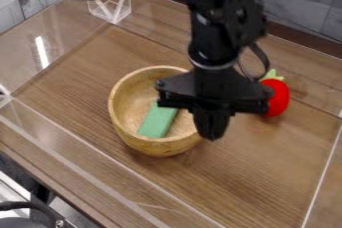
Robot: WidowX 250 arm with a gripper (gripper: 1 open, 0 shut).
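Note:
My gripper (211, 115) reaches down from the top of the camera view, dark and large, over the right side of a tan oval bowl (134, 124). It looks shut, with nothing visible between its fingers. A green block (158, 118) lies inside the bowl, left of the gripper. A red tomato-like object with a green top (275, 100) sits just right of the gripper, partly behind it.
The wooden table (267, 177) is mostly clear at the front right and on the left. A small white translucent item (115, 8) stands at the back left near the table's far edge. Dark cables lie at the lower left.

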